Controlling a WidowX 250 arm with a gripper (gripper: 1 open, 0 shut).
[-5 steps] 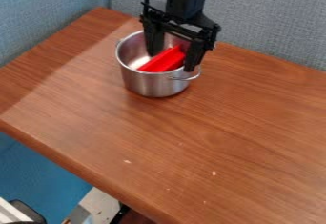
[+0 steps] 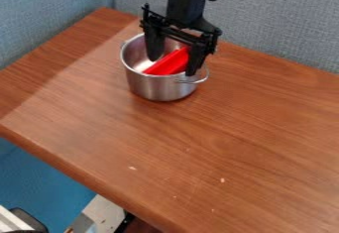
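Observation:
A steel pot [image 2: 157, 86] with side handles stands on the wooden table [image 2: 225, 158] toward the back. A long red object [image 2: 169, 62] lies inside it, tilted diagonally. My black gripper [image 2: 173, 53] is over the pot, open, its two fingers apart and reaching down to about rim level on either side of the red object. Whether they touch it is unclear.
The front and right of the table are clear apart from small pale specks. Blue-grey padded walls [image 2: 279, 19] rise at the back and left. Beyond the lower-left edge are a blue floor and some equipment.
My gripper has shifted slightly left and down over the pot since a second ago. The pot and red object look unmoved.

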